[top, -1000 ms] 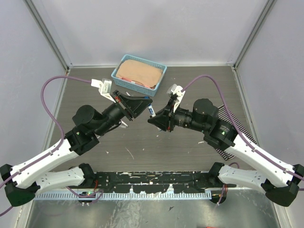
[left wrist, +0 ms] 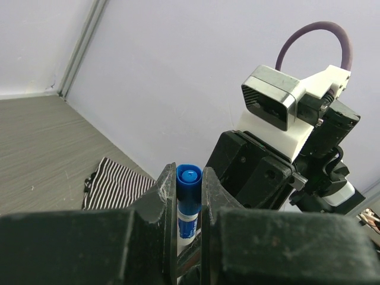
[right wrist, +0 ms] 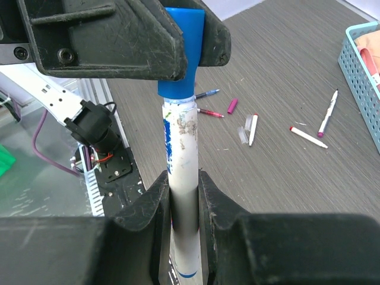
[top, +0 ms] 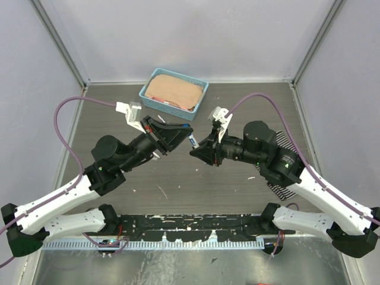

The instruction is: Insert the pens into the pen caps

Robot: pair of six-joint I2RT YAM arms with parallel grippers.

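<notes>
A blue cap [right wrist: 180, 88] is pinched in my left gripper [top: 188, 129], its mouth pointing down toward the pen. My right gripper [top: 198, 148] is shut around the white pen [right wrist: 183, 151], which stands nearly upright in the right wrist view. Cap and pen are in line and meet end to end. No nib shows between them; only the white collar is visible below the cap's edge. Seen from the left wrist, the closed end of the cap [left wrist: 189, 177] sits between the left fingers, with the pen's blue-printed barrel [left wrist: 187, 224] beyond it.
Several loose markers and caps lie on the table, among them a red-ended marker [right wrist: 309, 137], a purple-ended marker [right wrist: 328, 113] and a pink cap [right wrist: 232, 105]. At the back stands a light-blue basket [top: 142, 92]. A striped cloth [top: 284, 193] lies at right.
The right gripper has shifted slightly rightward with the pen, and the left has drifted a little the same way. Both keep their hold, with cap and pen still meeting.
</notes>
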